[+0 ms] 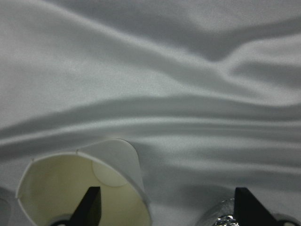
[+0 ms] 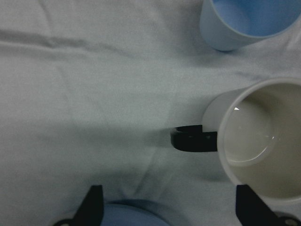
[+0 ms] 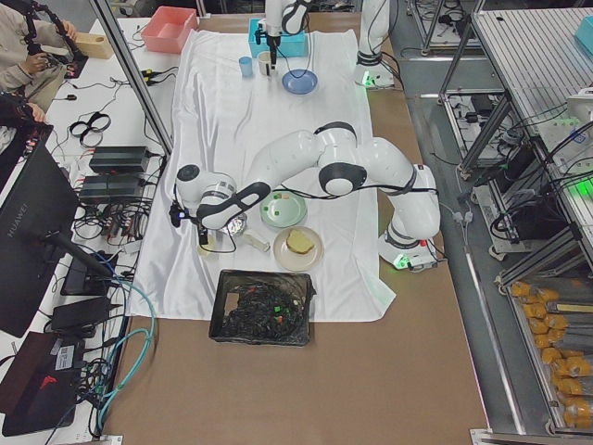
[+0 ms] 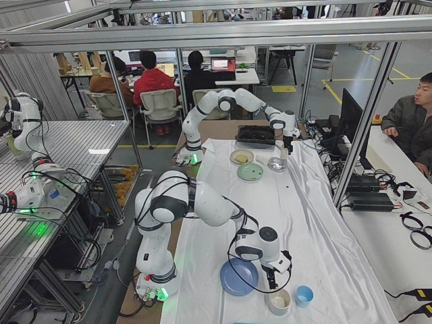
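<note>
My left gripper is open over the white cloth, above a pale paper cup [image 1: 117,165], with a foil-covered item [image 1: 211,216] beside it. My right gripper stands open above a white mug [image 2: 221,108] with a black handle [image 2: 193,140]. A light-blue cup [image 2: 216,28] is beside the mug, and a blue plate [image 4: 239,277] lies near them. Between the fingertips of both grippers nothing is held.
A green plate [image 3: 273,209], a beige plate with a yellow item [image 3: 286,258] and a black tray [image 3: 222,306] lie near my left arm. A teal bin [image 3: 295,46] is behind the right gripper. The cloth's middle is clear.
</note>
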